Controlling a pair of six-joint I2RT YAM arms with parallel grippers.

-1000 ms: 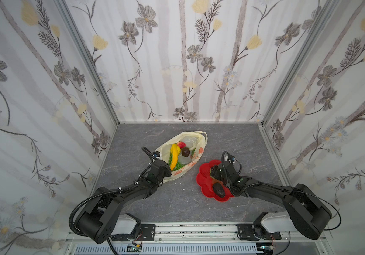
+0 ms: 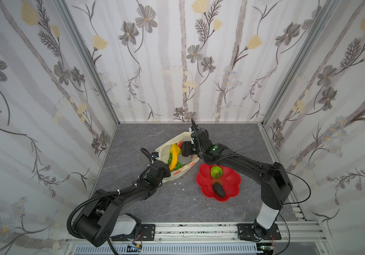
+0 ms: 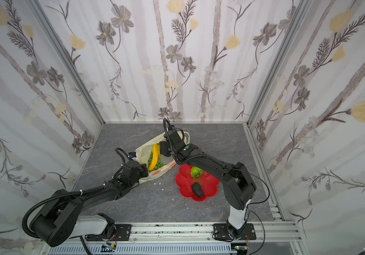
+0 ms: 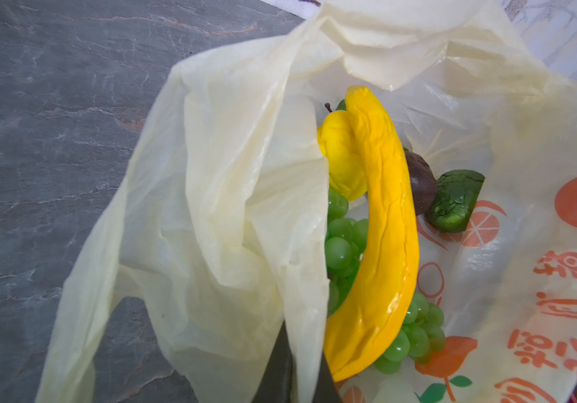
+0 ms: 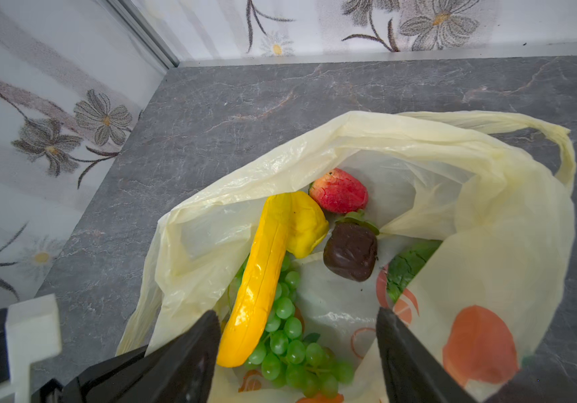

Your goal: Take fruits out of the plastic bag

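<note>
The cream plastic bag (image 4: 234,168) lies with its mouth held wide. My left gripper is shut on the bag's near left edge, its film passing between the fingers. Inside are a yellow banana (image 5: 256,288), a yellow fruit (image 5: 306,223), a red fruit (image 5: 339,191), a dark brown fruit (image 5: 350,251), green grapes (image 5: 295,356) and a dark green piece (image 5: 410,268). My right gripper stands open over the bag's mouth, nothing between its fingers. In the top left view, the right gripper hides the bag's right part.
A red flower-shaped bowl (image 2: 232,182) sits right of the bag with a green fruit (image 2: 216,171) and a dark avocado-like fruit (image 2: 219,189) in it. The right forearm passes over the bowl's back edge. Bare grey table (image 2: 135,136) shows behind and left.
My right gripper has moved from above the red bowl up and leftward to over the bag. The green fruit now shows in the bowl. The left arm and bag look nearly unchanged.
</note>
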